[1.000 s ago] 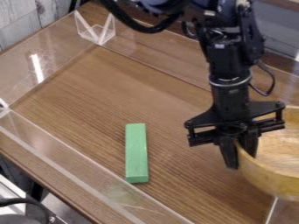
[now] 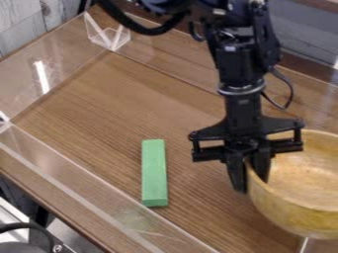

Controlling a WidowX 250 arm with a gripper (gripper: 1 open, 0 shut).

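Observation:
My black gripper (image 2: pixel 247 156) is shut on the rim of a large pale-yellow bowl (image 2: pixel 309 188) at the right of the view. The bowl is partly cut off by the right edge. A green bar (image 2: pixel 154 173) lies on the wooden surface to the left of the gripper, apart from it.
The wooden surface (image 2: pixel 106 109) is clear just behind and to the left of the green bar. A clear plastic wall runs along the left and front edges. A small clear plastic piece (image 2: pixel 109 32) stands at the back left, and cables lie at the lower left corner.
My gripper has moved left, toward the green bar, and the bowl has come along with it. The green bar has not moved.

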